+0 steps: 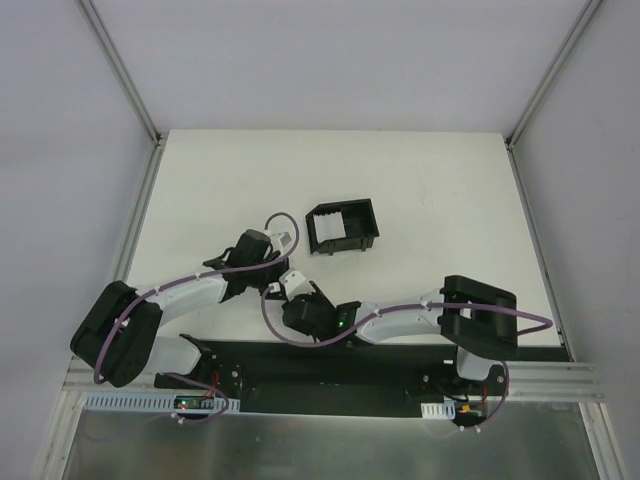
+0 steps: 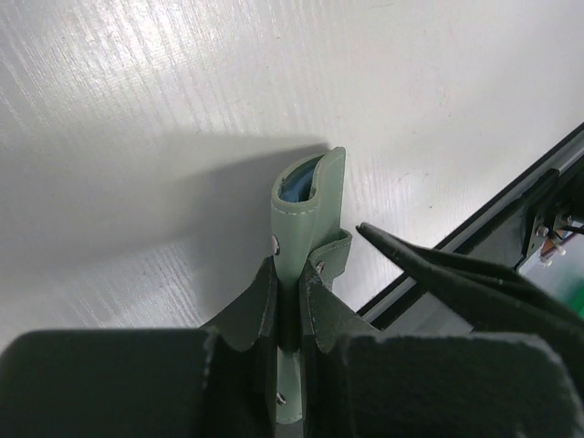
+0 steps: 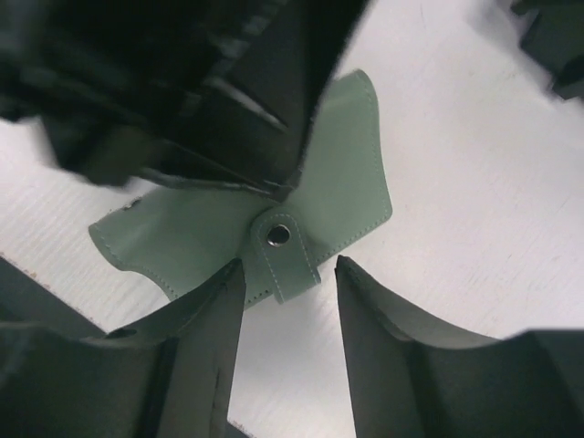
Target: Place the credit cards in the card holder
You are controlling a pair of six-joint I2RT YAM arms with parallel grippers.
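Note:
The card holder (image 2: 308, 205) is a grey-green sleeve with a snap flap, seen edge-on in the left wrist view and broadside in the right wrist view. My left gripper is shut on it, pinching its sides. Its top end gapes, and something dark blue (image 2: 298, 185) shows inside; whether card or lining, I cannot tell. My right gripper stands open, with the flap (image 3: 286, 260) and its dark snap between and just beyond its fingertips. From above, the arms hide most of the holder.
A black open box (image 1: 358, 218) stands at the table's middle, a white flat item (image 1: 328, 226) in its left part; I cannot tell whether it is cards. The two grippers are very close together. The white table (image 1: 450, 190) is clear behind and to the right.

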